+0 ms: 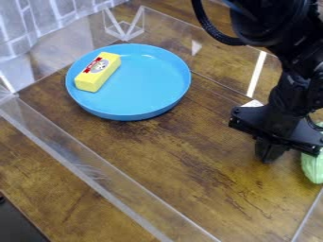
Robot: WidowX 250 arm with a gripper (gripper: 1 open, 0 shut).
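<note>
The black gripper (pixel 270 142) is low over the wooden table at the right, its fingertips close together near the surface, with nothing visible between them. Just right of it, partly behind the arm, lies a green object (pixel 312 168) at the image's edge. A small white item (pixel 252 111) shows from behind the gripper. On the left, a yellow box (pixel 97 72) with a red-and-white label rests in a blue plate (pixel 151 102).
Clear plastic strips or walls (pixel 113 189) border the work area on the left and back. A pale curtain (pixel 38 33) is at the upper left. The middle and lower table is bare.
</note>
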